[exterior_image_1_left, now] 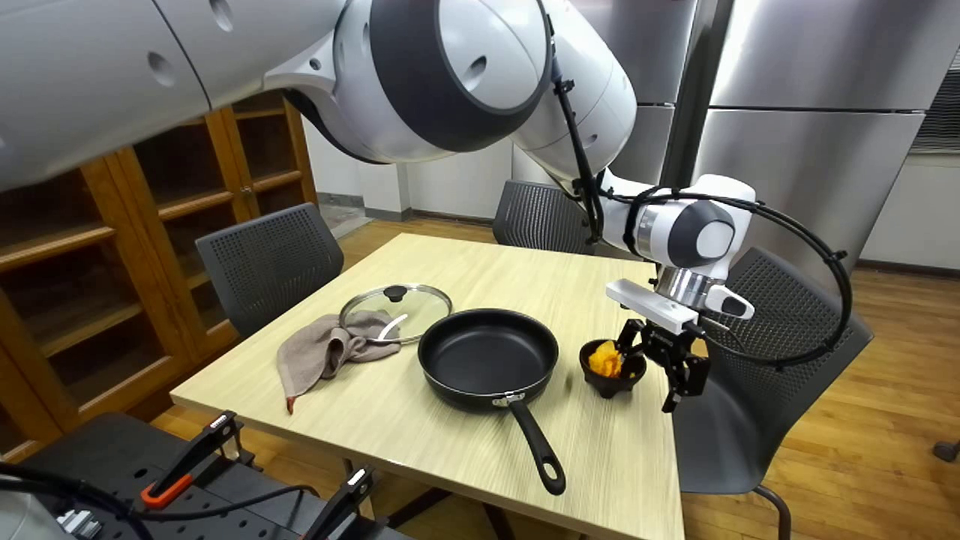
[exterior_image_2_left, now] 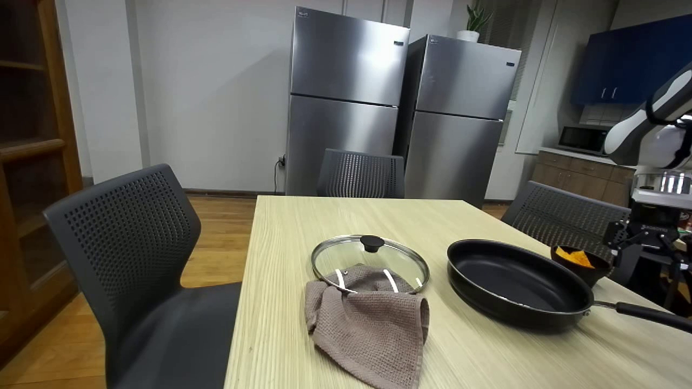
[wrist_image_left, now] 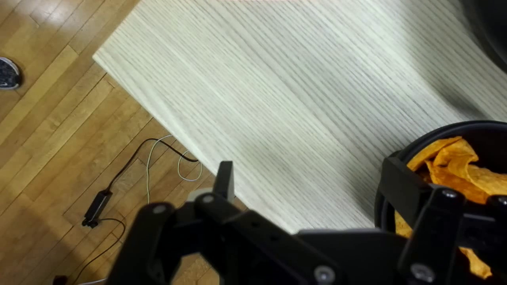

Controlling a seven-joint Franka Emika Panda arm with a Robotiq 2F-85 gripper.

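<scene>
A small black bowl (exterior_image_1_left: 608, 388) with orange chips (exterior_image_1_left: 607, 360) inside stands near the table's right edge. My gripper (exterior_image_1_left: 649, 373) is open, one finger over the bowl and the other out towards the table edge. In the wrist view, one finger (wrist_image_left: 405, 187) overlaps the bowl's rim in front of the chips (wrist_image_left: 458, 171), while the other finger (wrist_image_left: 225, 179) appears against the table edge; only bare tabletop shows between them. Left of the bowl sits an empty black frying pan (exterior_image_1_left: 488, 355), its handle pointing to the front right.
A glass lid (exterior_image_1_left: 412, 304) with a black knob rests partly on a crumpled brown towel (exterior_image_1_left: 310, 355), left of the pan. Dark chairs (exterior_image_1_left: 747, 405) stand around the table (exterior_image_1_left: 504, 270). Its far part is clear.
</scene>
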